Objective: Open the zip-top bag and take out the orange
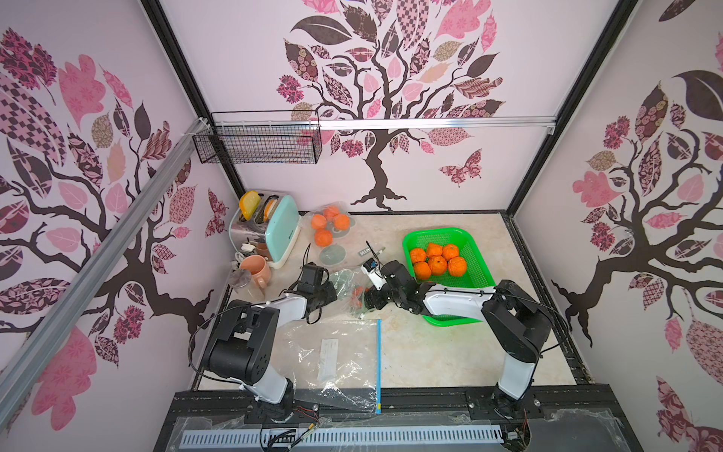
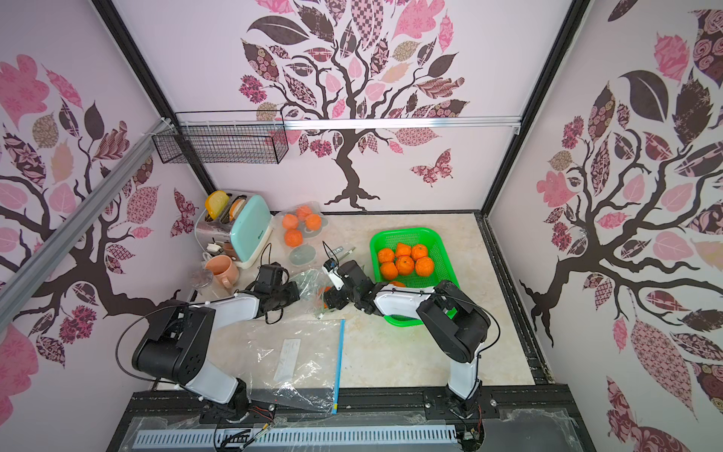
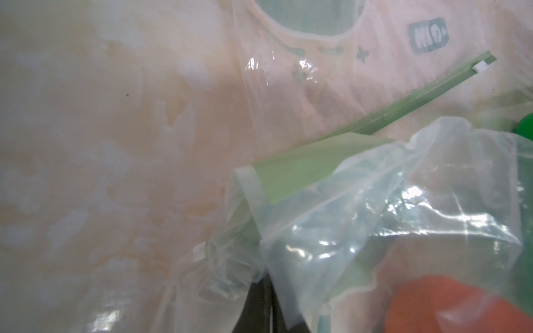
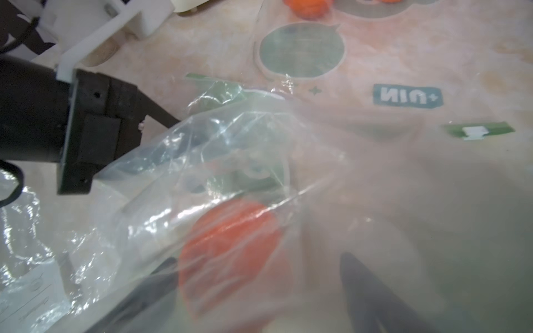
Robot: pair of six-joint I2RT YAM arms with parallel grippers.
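Observation:
A crinkled clear zip top bag with green print lies between my grippers. Inside it shows an orange, seen through the plastic in the right wrist view and at the lower right of the left wrist view. My left gripper is shut at the bag's left side, with thin plastic around its fingertips. My right gripper is open; its two fingers stand apart either side of the orange, veiled by plastic. Whether the fingers are inside the bag cannot be told.
Behind lies another bag holding several oranges, its green zip strip near the work. A green basket with oranges stands right. A large clear bag with a blue zip lies in front. A mug stands left.

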